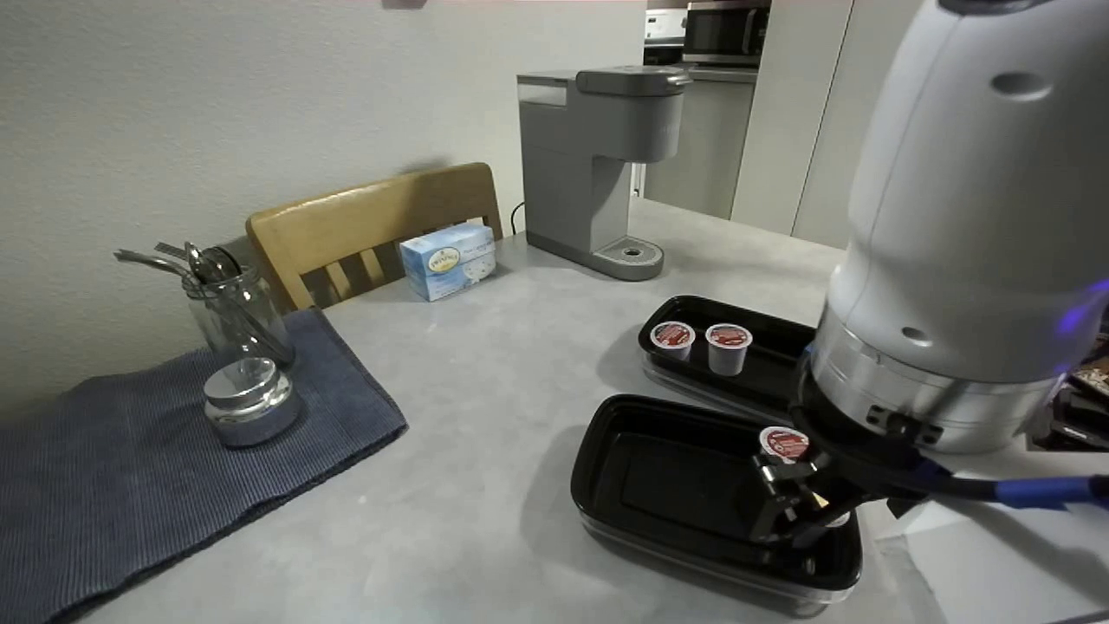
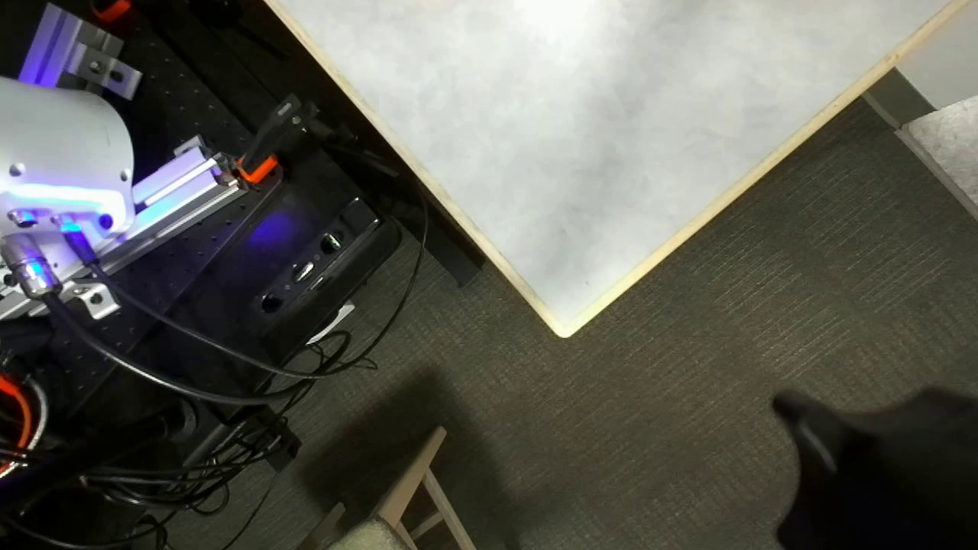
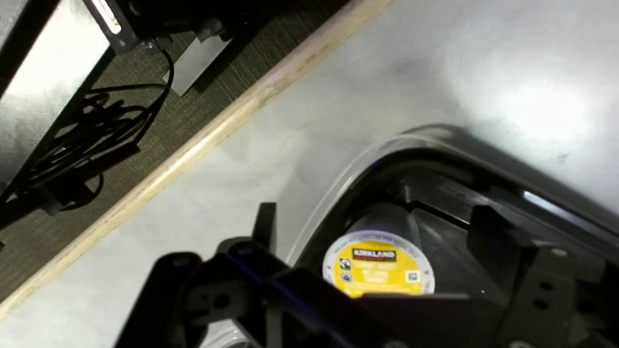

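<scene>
My gripper [image 1: 787,508] is low in the right part of the near black tray [image 1: 665,484], its fingers open. In the wrist view, a coffee pod with a yellow Kirkland lid [image 3: 377,264] lies tilted near the tray's corner. It shows between the two spread fingers, with no visible grip on it; the gripper body hides its lower part. A red-lidded pod [image 1: 784,443] stands at the tray's far side, just behind the gripper. Two more red-lidded pods, one left [image 1: 672,336] and one right [image 1: 729,348], stand in the far black tray [image 1: 697,303].
A grey coffee maker [image 1: 567,166] stands at the back, with a blue tea box [image 1: 449,260] left of it. On a blue cloth [image 1: 114,468] are a jar of utensils [image 1: 239,322] and a silver-lidded jar [image 1: 250,404]. The table's middle is clear.
</scene>
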